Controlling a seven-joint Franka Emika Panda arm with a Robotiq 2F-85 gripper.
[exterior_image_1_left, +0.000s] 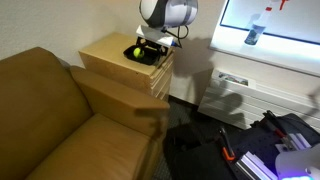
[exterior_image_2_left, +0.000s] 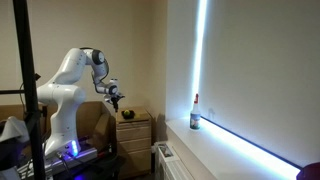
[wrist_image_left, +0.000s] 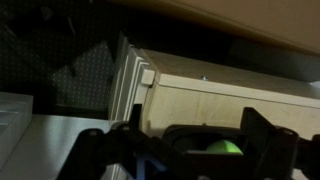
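A green ball lies in a black tray on top of the wooden cabinet. My gripper hangs over the right side of that tray, its fingers spread open, and I make out nothing held between them. In the wrist view the ball shows near the right finger, partly covered by it. The tray is seen behind the gripper, its lower part hidden. Exterior view 2 has the gripper above the cabinet. The height between fingers and tray is hard to tell.
A brown sofa stands in front of the cabinet. To the right is a white sill with a bottle on it, above a white radiator. Dark floor lies between cabinet and radiator.
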